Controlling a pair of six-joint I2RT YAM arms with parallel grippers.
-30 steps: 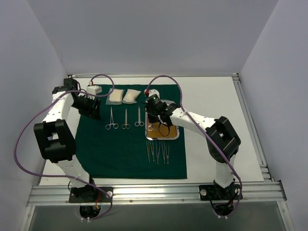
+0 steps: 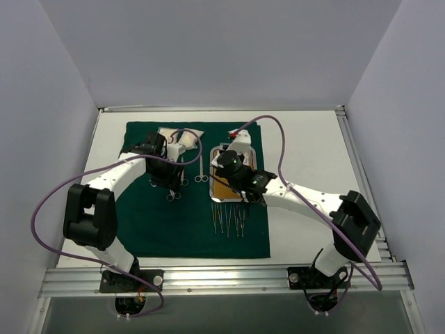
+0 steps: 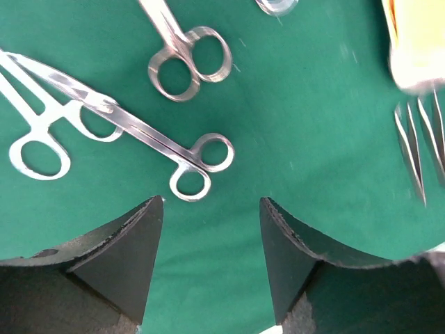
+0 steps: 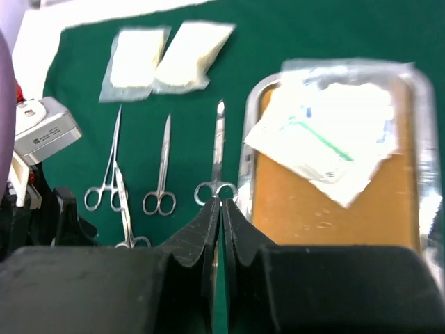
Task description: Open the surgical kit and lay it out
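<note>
My left gripper is open, hanging over a row of scissors on the green cloth, including long scissors [image 3: 139,129] lying across others at the left. My right gripper is shut, nothing visible between its fingers, above the tray's left side. The metal tray [image 4: 247,167] has an orange bottom [image 4: 327,223] and holds white plastic-wrapped packets [image 4: 334,139] at its back. More scissors [image 4: 160,181] lie left of the tray; several tweezers [image 3: 410,149] lie in a row below it.
Two gauze packets [image 4: 128,66] [image 4: 195,52] lie at the back of the cloth [image 2: 181,236]. The front left of the cloth is clear, as is the white table [image 2: 320,146] to the right.
My left gripper has moved right over the scissors; my right arm has shifted right to the tray. A pair of scissors seen in the tray earlier now lies across others at the left.
</note>
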